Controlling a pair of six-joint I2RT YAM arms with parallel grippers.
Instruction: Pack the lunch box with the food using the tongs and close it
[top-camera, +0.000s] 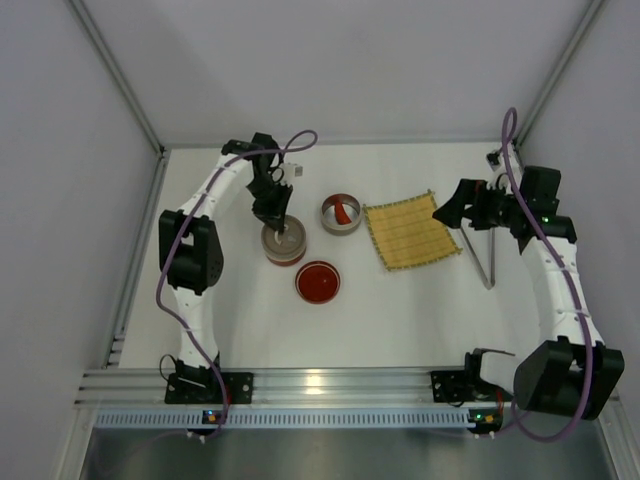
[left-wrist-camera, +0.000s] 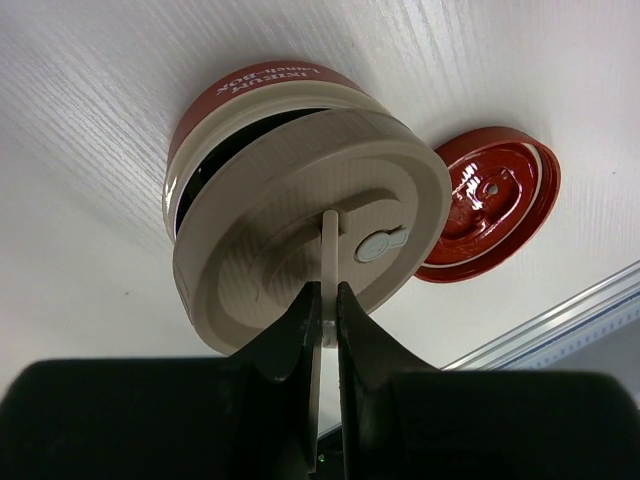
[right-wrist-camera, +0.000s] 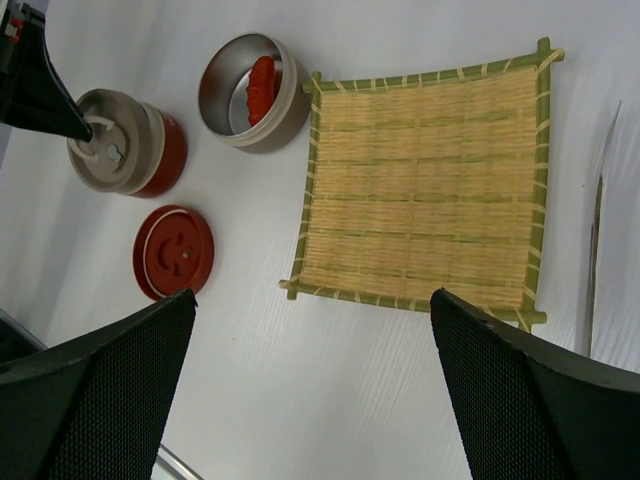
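My left gripper is shut on the handle of the beige inner lid (left-wrist-camera: 375, 190). That lid lies tilted over the mouth of the red and cream lunch box (left-wrist-camera: 255, 85); a dark gap shows along one side of the rim. From above, the box (top-camera: 284, 262) is nearly covered by the lid. Just in front of it rests the red outer lid (top-camera: 318, 283), flat on the table. A metal bowl (top-camera: 341, 228) holds a red food piece (right-wrist-camera: 262, 90). My right gripper stands open above the table's right side, nothing between its fingers.
A bamboo mat (top-camera: 411, 231) lies in the middle right, bare. Metal tongs (top-camera: 481, 262) sit to its right, partly under my right arm. Open table surrounds the front centre, between the red lid and the front rail (top-camera: 330, 380).
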